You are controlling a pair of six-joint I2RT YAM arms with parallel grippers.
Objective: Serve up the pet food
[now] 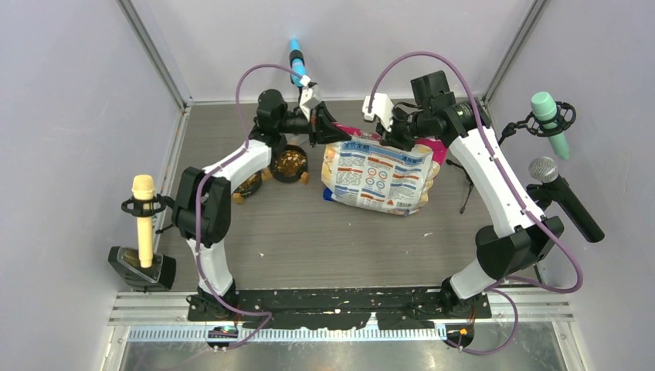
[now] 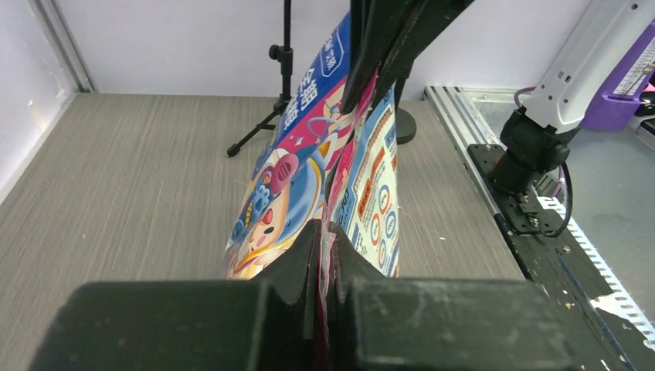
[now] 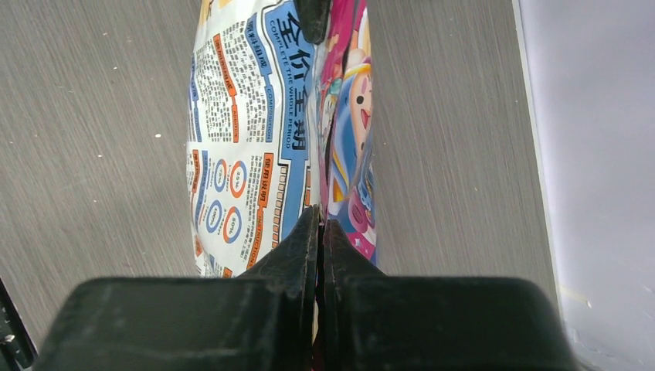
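Observation:
The pet food bag (image 1: 375, 178), white with blue print and pink top, stands in the middle of the table. My left gripper (image 1: 340, 135) is shut on its top edge at the left end; in the left wrist view the pink rim runs between the fingertips. My right gripper (image 1: 390, 139) is shut on the same top edge further right, as the right wrist view (image 3: 320, 224) shows too. Two black bowls (image 1: 288, 164) with brown kibble sit left of the bag, the farther left one partly hidden by my left arm.
Microphones on stands are at both sides, including a yellow one (image 1: 144, 224) at left and a black one (image 1: 571, 209) at right. The table front (image 1: 340, 255) is clear. Walls border the table at back and sides.

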